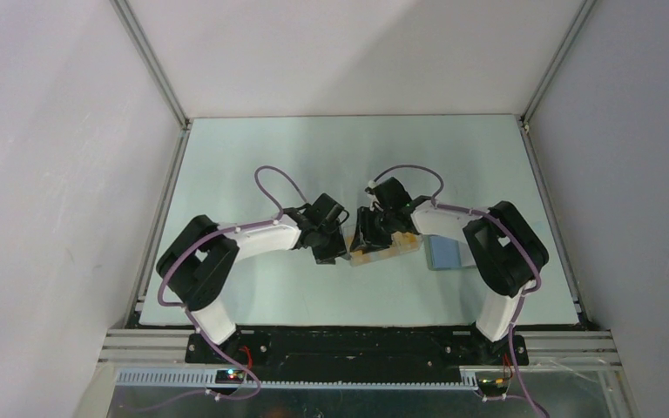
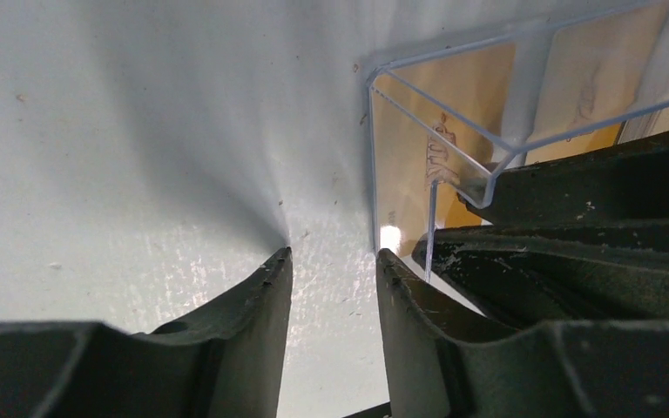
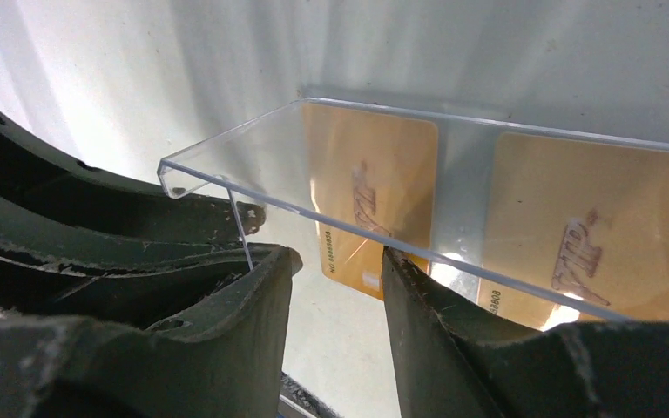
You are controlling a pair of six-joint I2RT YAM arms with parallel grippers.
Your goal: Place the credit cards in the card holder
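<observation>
A clear card holder (image 1: 411,247) lies mid-table, with gold credit cards (image 3: 368,178) seen through its plastic. My left gripper is open just off the holder's left end, bare table between its fingers. My right gripper stands part open over the left part of the holder, covering some of it in the top view. Its dark fingers (image 2: 592,252) reach in beside the holder's corner in the left wrist view. The left gripper's fingers (image 3: 96,218) appear likewise in the right wrist view. Whether either gripper touches the holder, I cannot tell.
A blue-and-white flat item (image 1: 443,252) lies close to the holder's right end, partly under the right arm. Both grippers are very close together. The back and front of the white table (image 1: 253,157) are clear.
</observation>
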